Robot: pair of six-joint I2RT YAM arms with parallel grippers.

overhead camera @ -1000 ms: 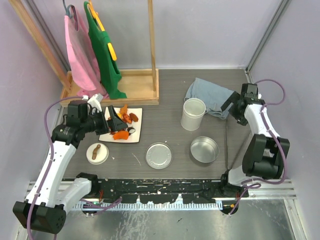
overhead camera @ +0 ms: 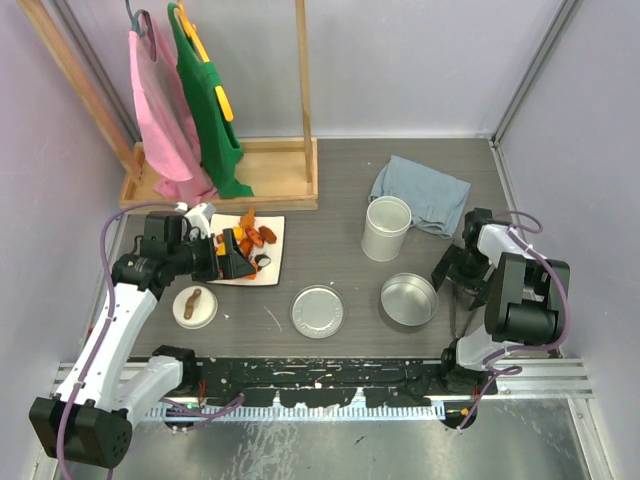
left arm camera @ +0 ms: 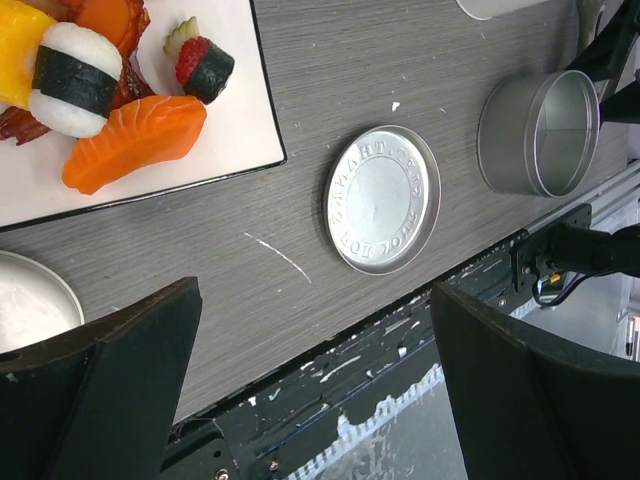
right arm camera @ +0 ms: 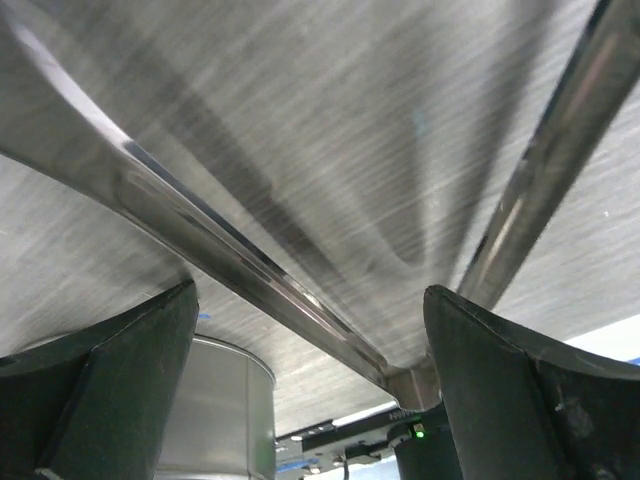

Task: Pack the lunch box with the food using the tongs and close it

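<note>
Metal tongs (right arm camera: 240, 260) lie with their arms spread on the table at the right, partly hidden by my right arm in the top view. Low over them is my right gripper, open; one tong arm runs across the space between its fingers and the other passes behind one finger. My left gripper (overhead camera: 232, 262) is open and empty by the sushi plate (overhead camera: 262, 277). Sushi, including a salmon piece (left arm camera: 140, 140), sits on that plate. Right of it are a round metal lid (overhead camera: 318, 312) and an open, empty metal lunch box (overhead camera: 408, 299).
A small white dish (overhead camera: 194, 316) with a brown piece of food stands at the left front. Behind the lunch box are a white canister (overhead camera: 387, 228) and a blue-grey cloth (overhead camera: 425, 195). A wooden rack (overhead camera: 270, 185) with hanging aprons occupies the back left.
My right gripper has come from beside the cloth toward the front, down over the tongs. The left gripper has shifted slightly at the sushi plate. The dishes have not moved.
</note>
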